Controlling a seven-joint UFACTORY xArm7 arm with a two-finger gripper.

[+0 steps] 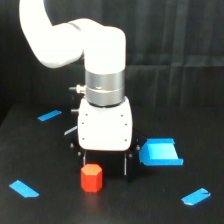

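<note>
A small red block (91,178) with a six-sided outline stands on the dark table in the camera view, near the left finger of my gripper (106,166). My white gripper points downward, and its two thin dark fingers are set well apart, one above the block and the other to its right. The block covers the lower end of the left finger. Whether that finger touches the block cannot be told. Bare dark table shows between the block and the right finger (126,164).
A light-blue square bordered with blue tape (160,152) lies to the right of my gripper. Blue tape strips mark the table at back left (50,115), front left (23,188) and front right (196,197). The front middle is clear, and a dark curtain hangs behind.
</note>
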